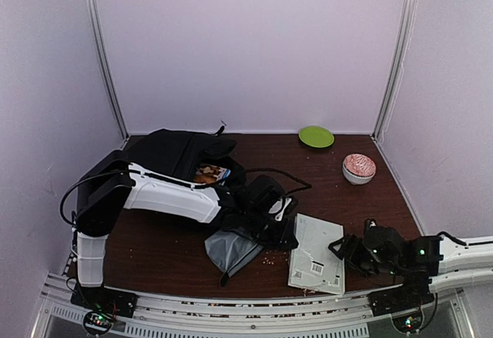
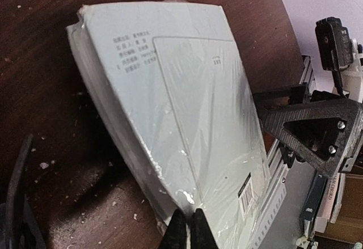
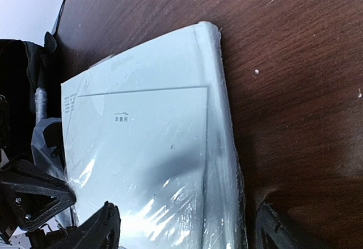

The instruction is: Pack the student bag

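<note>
A pale, plastic-wrapped book [image 1: 317, 255] lies on the brown table near the front edge, back cover up. At its left edge is my left gripper [image 1: 289, 239], shut with nothing between its fingertips; in the left wrist view its fingertips [image 2: 196, 226] are against the book's near long side. My right gripper [image 1: 337, 249] is at the opposite edge with its fingers apart. In the right wrist view, one finger [image 3: 105, 226] is over the cover and the other is beyond the edge, over the table. The black bag [image 1: 166, 152] lies at the back left, a colourful item [image 1: 209, 174] in its opening.
A grey fabric piece [image 1: 231, 252] lies under the left arm, left of the book. Farther back are a green plate [image 1: 316, 136] and a bowl [image 1: 359, 169] with a red-patterned top. The table's middle, behind the book, is clear.
</note>
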